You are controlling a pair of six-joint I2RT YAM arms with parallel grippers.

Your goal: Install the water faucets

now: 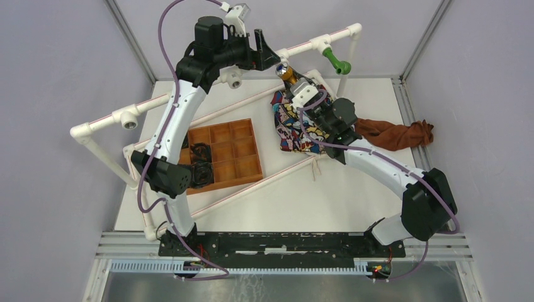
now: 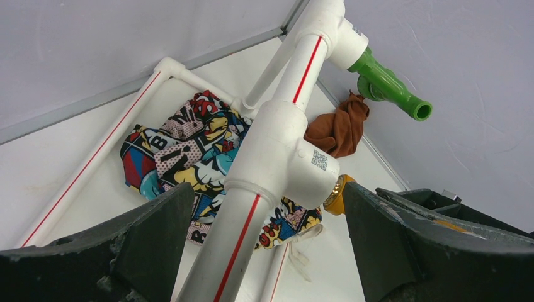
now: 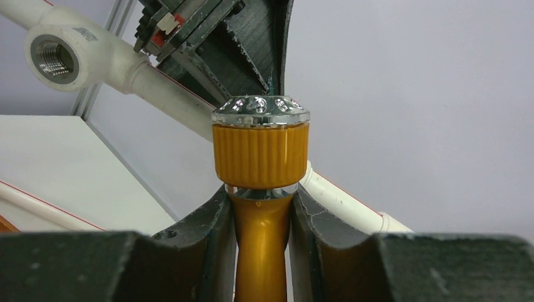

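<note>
My right gripper (image 1: 293,80) is shut on an orange faucet (image 3: 260,154) with a chrome cap, held just below the middle tee. In the left wrist view its orange end (image 2: 337,194) shows beside that white tee (image 2: 308,173); whether they touch I cannot tell. My left gripper (image 1: 263,53) stands open at the upper pipe, its fingers either side of the pipe (image 2: 236,242) by the tee. A green faucet (image 1: 335,61) sits on the tee at the pipe's right end.
Other tees (image 1: 128,119) along the white frame face forward. A wooden compartment box (image 1: 233,157) holds black items. Patterned cloth (image 1: 289,129) and a brown cloth (image 1: 393,134) lie on the board.
</note>
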